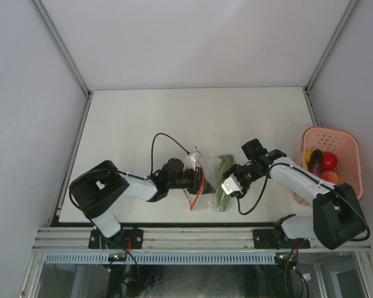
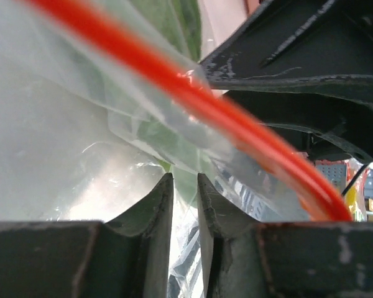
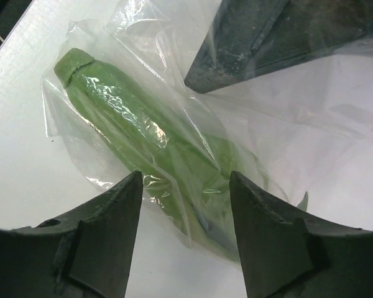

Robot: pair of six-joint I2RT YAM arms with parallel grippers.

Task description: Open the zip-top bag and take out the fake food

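Observation:
The clear zip bag (image 1: 207, 164) lies between my two grippers, its red zip strip (image 2: 217, 115) slanting across the left wrist view. A long green piece of fake food (image 3: 124, 112) is inside the film. My left gripper is at the bag's mouth, fingers part open with a narrow gap; loose film lies beyond them, and none is clearly pinched. Over the food's lower part, my right gripper stands open, its fingers spread to either side of film and food. A black finger (image 3: 236, 56) from the left side shows through film at upper right.
At the right edge stands a pink basket (image 1: 308, 139) with a red piece (image 1: 329, 161), a dark purple piece and others. The back of the white table (image 1: 174, 108) is clear.

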